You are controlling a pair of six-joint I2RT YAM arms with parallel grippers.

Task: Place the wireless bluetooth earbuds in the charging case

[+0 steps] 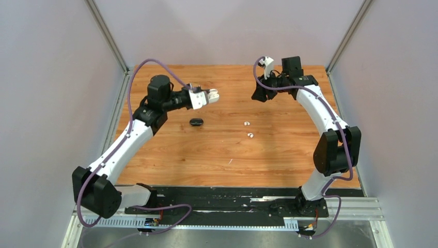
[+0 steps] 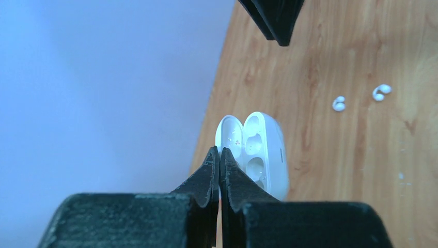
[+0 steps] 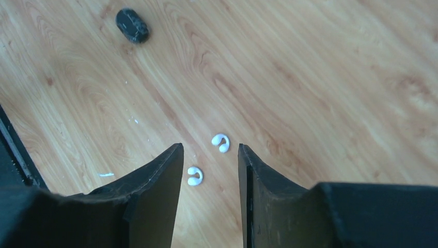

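The white charging case hangs over the far part of the table with its lid open. In the left wrist view its empty hollows face the camera at the case. My left gripper is shut at the case's edge; just what lies between the fingertips is hidden. Two white earbuds lie on the wood, right of centre. My right gripper is partly open, nothing between its fingers. Beyond its tips, the right wrist view shows one earbud and the other earbud.
A small black oblong object lies on the table, left of the earbuds. Purple cables loop along both arms. Clear wood surrounds the earbuds, and pale walls close in the sides and back.
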